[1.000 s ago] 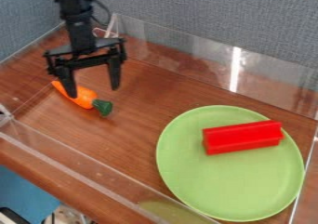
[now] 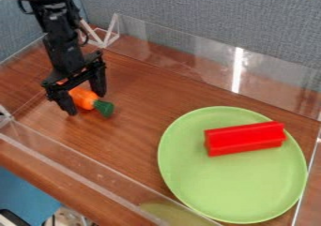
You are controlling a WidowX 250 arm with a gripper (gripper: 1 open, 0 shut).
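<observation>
The black gripper (image 2: 78, 91) is open and low over an orange toy carrot (image 2: 85, 99) on the wooden tray floor at the left, its fingers on either side of the carrot's body. The carrot's green top (image 2: 104, 107) points right; part of the body is hidden by the gripper. A red block (image 2: 243, 138) lies on a green plate (image 2: 189, 178) at the right.
Clear low walls (image 2: 213, 66) surround the wooden surface, with a grey padded wall behind. The middle of the wood between carrot and plate is bare.
The open gripper has come down onto the carrot. The carrot, plate and red block appear in the same places.
</observation>
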